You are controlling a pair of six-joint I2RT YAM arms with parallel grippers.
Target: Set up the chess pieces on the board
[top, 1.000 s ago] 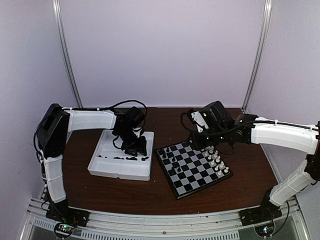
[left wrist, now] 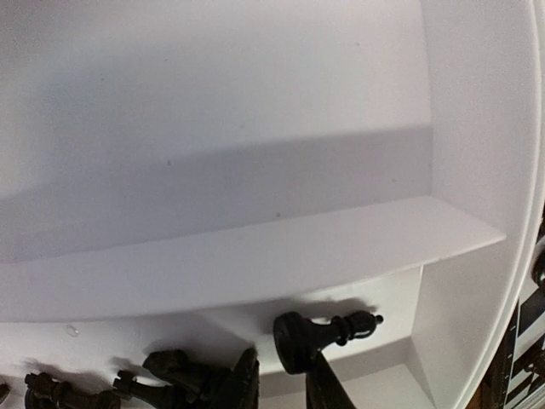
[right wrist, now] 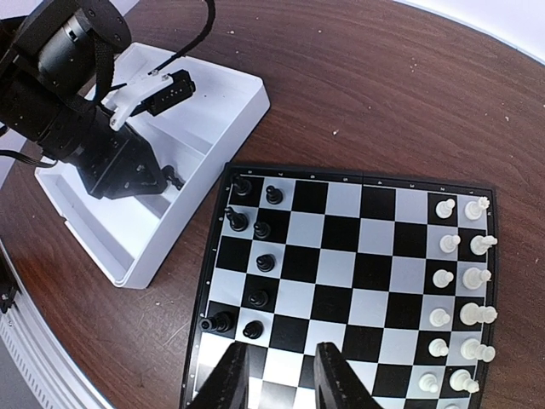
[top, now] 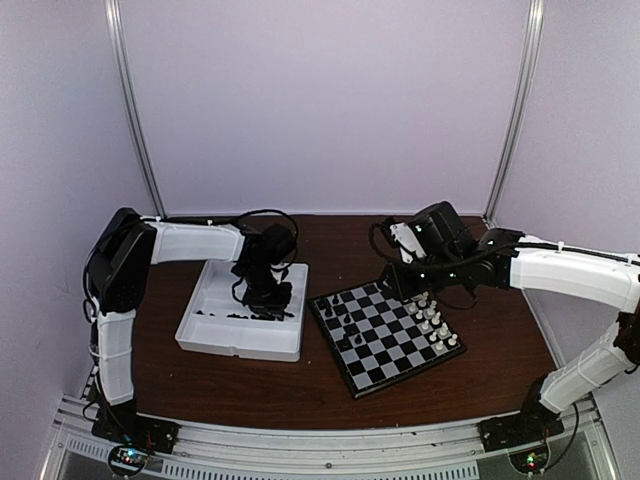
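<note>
In the left wrist view a black chess piece [left wrist: 347, 327] with a round base and knobbed tip lies on its side in the white tray. My left gripper is low in the tray with its fingers parted, the right one overlapping the piece's base; whether they touch is unclear. Left of it several black pieces [left wrist: 170, 388] lie in a row, partly hidden by the other finger. The chessboard [right wrist: 342, 198] carries white pieces [right wrist: 477, 313] in two columns along one side and several black pieces [right wrist: 238, 219] at the opposite side. Over the board my right gripper hangs open and empty.
The white tray [top: 200, 343] stands left of the board, its raised wall close to the board's edge. An inner ridge [left wrist: 255, 260] crosses the tray floor. Bare brown table [top: 440, 400] lies in front of the board, and the board's middle is clear.
Over the last second my left gripper has shifted slightly toward the front of the tray, over the pieces lying there. The right arm moved slightly to the right.
</note>
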